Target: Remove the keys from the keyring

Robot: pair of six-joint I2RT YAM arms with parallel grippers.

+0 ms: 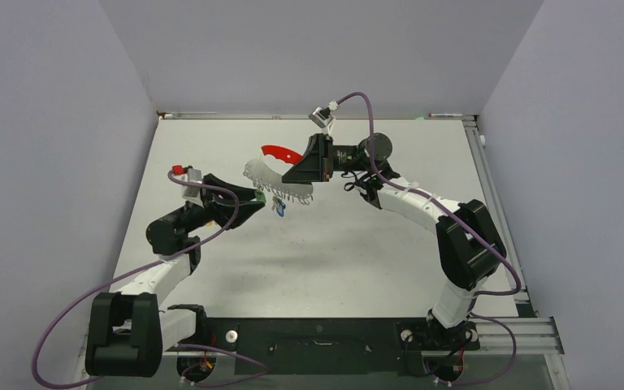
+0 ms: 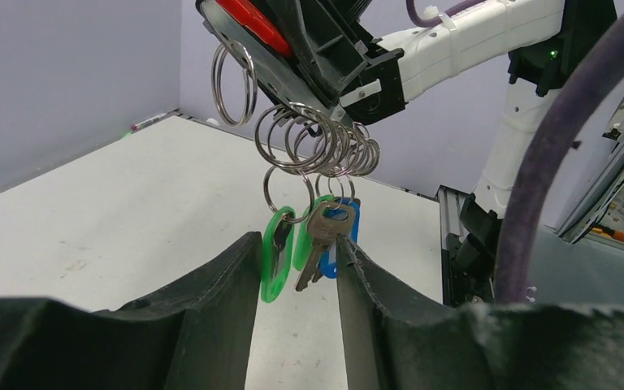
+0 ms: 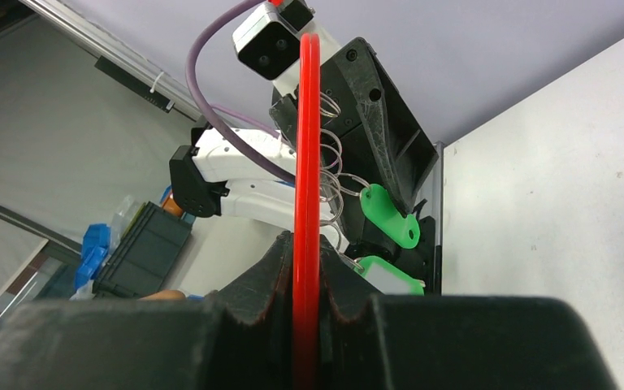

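Note:
My right gripper is shut on the red handle of a metal piece hung with several split rings. Green tags, a key and a blue tag dangle from the rings. My left gripper is just below the rings, its fingers part open on either side of the dangling tags, the left finger close to the front green tag. Whether it grips that tag is unclear.
The white table is mostly clear under the arms, with a small yellow item partly hidden beside the left arm. Grey walls bound the back and sides.

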